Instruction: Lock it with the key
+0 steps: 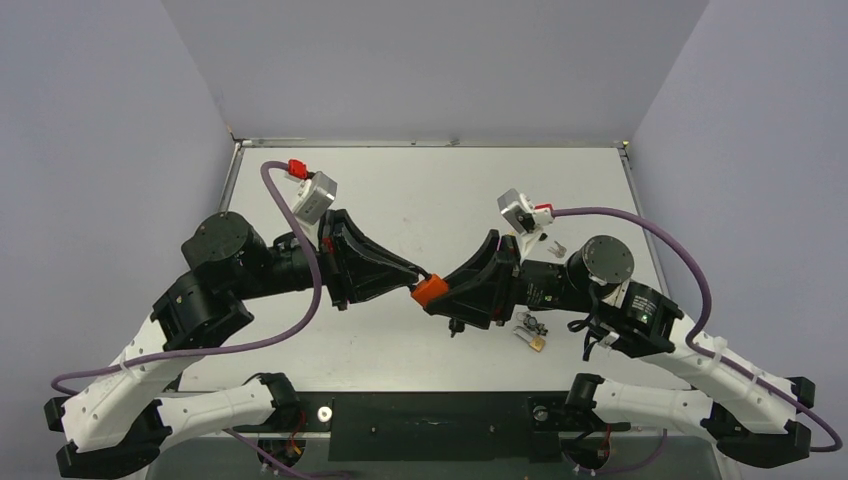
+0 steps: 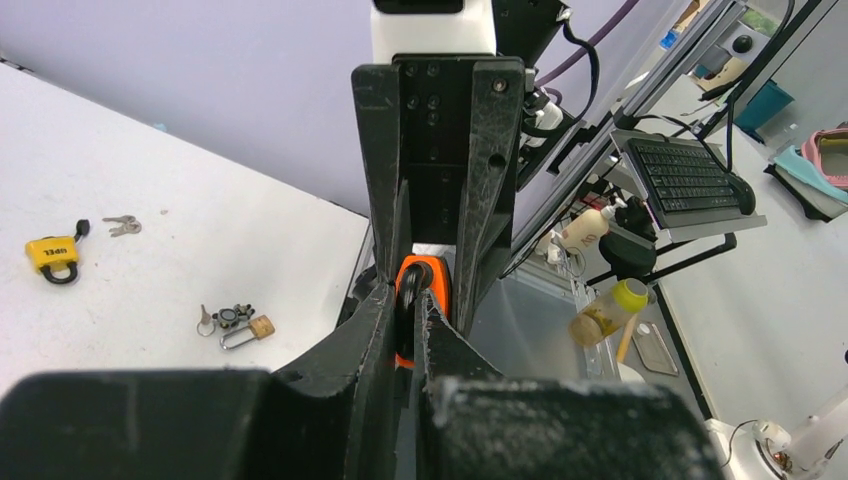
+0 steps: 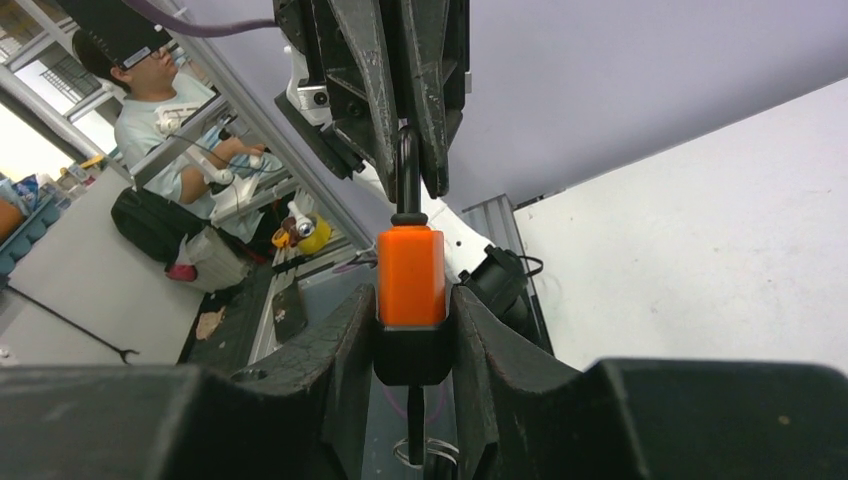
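An orange padlock (image 3: 411,275) with a black base is held in the air between the two grippers. My left gripper (image 1: 424,277) is shut on its black shackle (image 3: 408,175). My right gripper has its fingers parted, one on each side of the padlock's black base; whether they press on it I cannot tell. Below the base, a dark key (image 3: 416,425) with a metal ring (image 3: 425,452) shows between the right fingers. The keyhole is hidden. In the left wrist view, the orange body sits behind the shackle and between the right fingers.
On the table's right side lie a yellow padlock (image 2: 52,254), loose keys (image 2: 123,225), a small brass padlock (image 2: 250,331) and a dark lock cluster (image 2: 232,315). Free white table (image 1: 400,190) lies behind the arms.
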